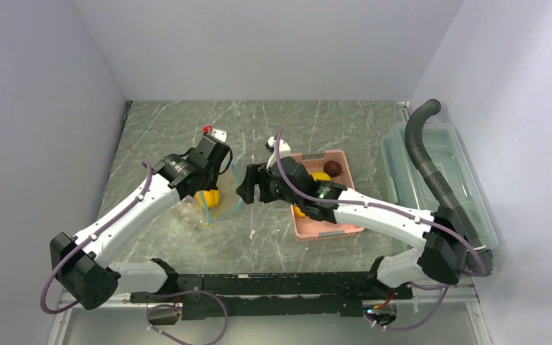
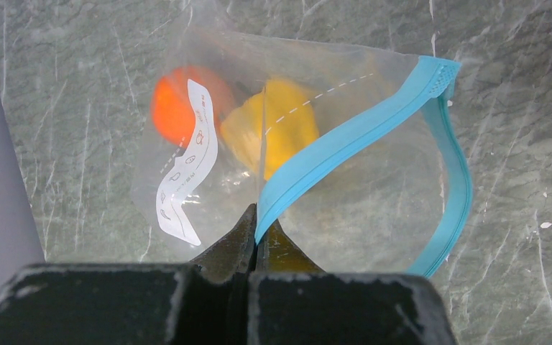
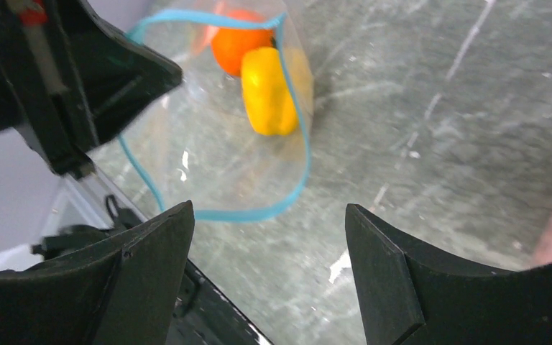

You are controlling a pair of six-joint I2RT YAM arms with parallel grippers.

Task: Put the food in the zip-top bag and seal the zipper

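A clear zip top bag (image 2: 374, 208) with a blue zipper band lies on the grey table, its mouth gaping. Inside it rest an orange item (image 2: 180, 108) and a yellow pepper-like item (image 3: 267, 93). My left gripper is shut on the blue edge at one side of the mouth. To the right of the bag, my right gripper stands open above the table, with nothing between its fingers. In the top view the left arm covers part of the bag.
A pink basket (image 1: 303, 228) under the right arm holds yellow items and a dark red round item (image 1: 333, 168). At the far right stands a clear bin (image 1: 442, 144) with a grey hose (image 1: 431, 169) over it. Bare table lies behind the arms.
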